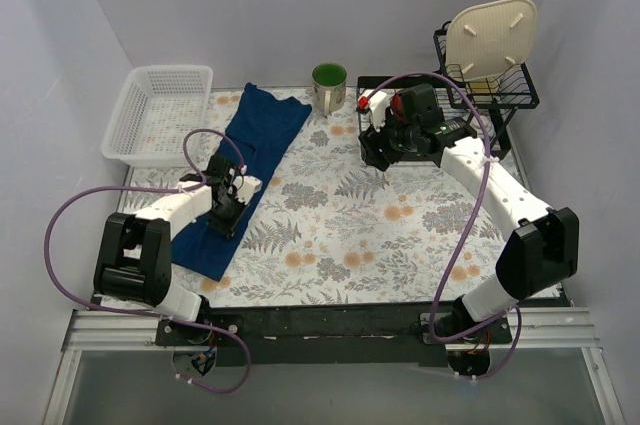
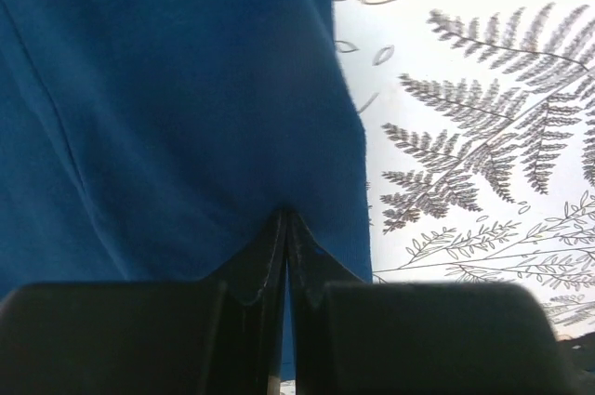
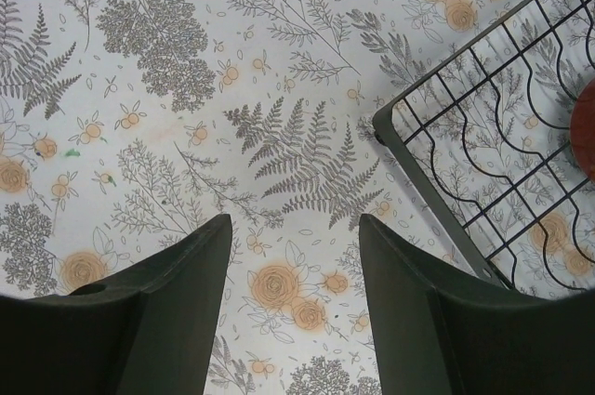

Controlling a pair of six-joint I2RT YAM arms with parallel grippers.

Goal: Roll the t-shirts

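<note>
A dark blue T-shirt [image 1: 262, 125] lies spread in a long diagonal band on the floral mat at the left, filling much of the left wrist view [image 2: 167, 98]. My left gripper [image 1: 229, 223] is low over its lower middle, shut, its tips [image 2: 242, 274] on or close to the cloth; nothing clearly shows between them. My right gripper [image 1: 375, 155] hangs at the front left corner of the black rack, its fingers apart over bare mat with nothing between them, as the right wrist view shows [image 3: 295, 228].
A white plastic basket [image 1: 125, 125] sits at the back left, and a green mug [image 1: 330, 80] at the back middle. The black rack [image 3: 418, 190] holds a red item; a cream board [image 1: 490, 35] stands in its upper tier at the right. The mat's middle is clear.
</note>
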